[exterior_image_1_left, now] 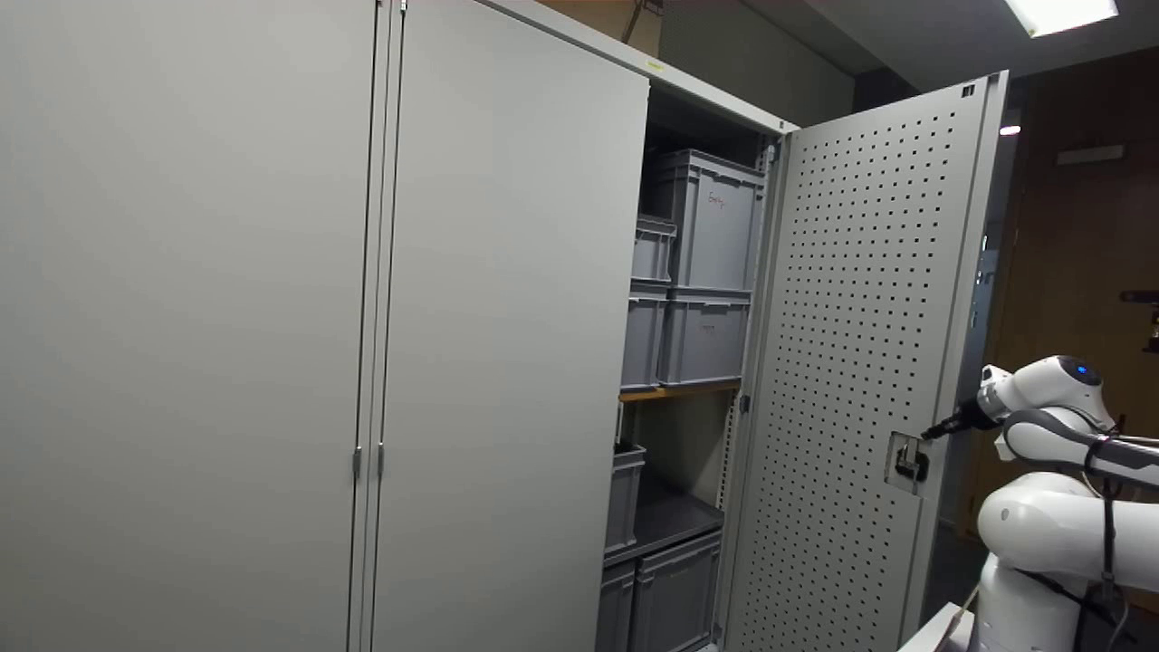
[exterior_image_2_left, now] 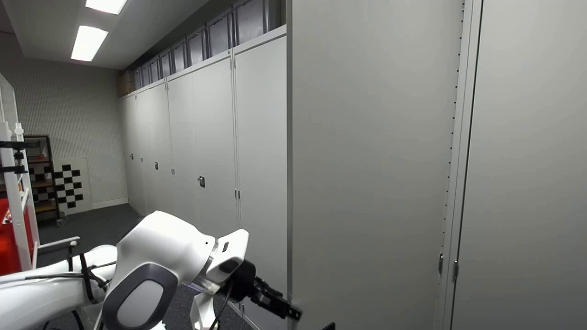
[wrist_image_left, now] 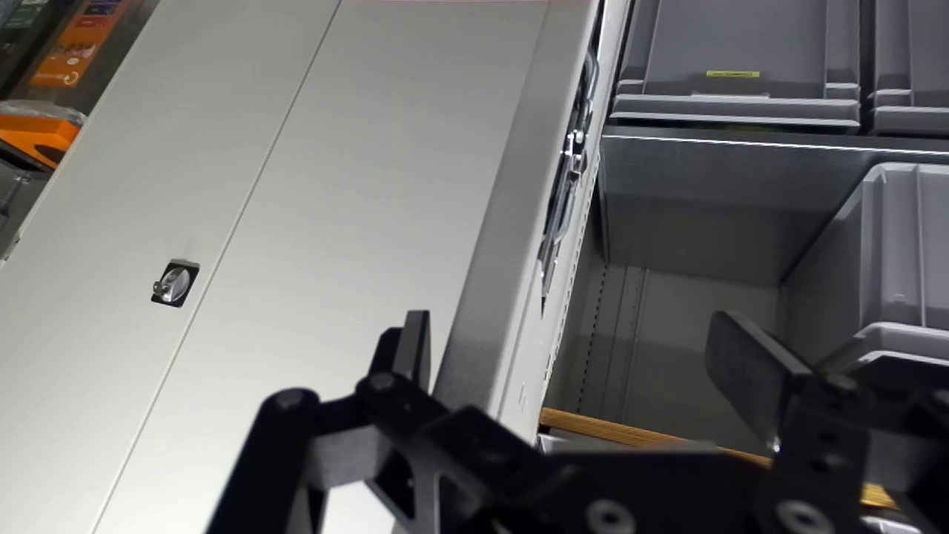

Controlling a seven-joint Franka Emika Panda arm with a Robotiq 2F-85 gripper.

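The grey cabinet door [exterior_image_1_left: 858, 326] with a perforated inner face stands swung out, its latch [exterior_image_1_left: 910, 462] low near the free edge. My black gripper is open around that free edge, which shows between its fingers in the wrist view. The left finger [wrist_image_left: 414, 347] there is close beside the door edge [wrist_image_left: 498, 302]; whether they touch I cannot tell. The other finger [wrist_image_left: 756, 378] stands well apart, over the cabinet's interior. In exterior view 1, one fingertip [exterior_image_1_left: 930, 435] lies just above the latch. Exterior view 2 shows the door's plain outer face [exterior_image_2_left: 374, 165].
Grey bins [exterior_image_1_left: 712, 223] fill the opened cabinet's upper shelves, with more bins [exterior_image_1_left: 675, 592] below. A wooden shelf edge [wrist_image_left: 614, 429] crosses the interior. Beside the opening is a shut door panel [exterior_image_1_left: 511, 326]. Further shut cabinets [exterior_image_2_left: 201, 121] line the wall.
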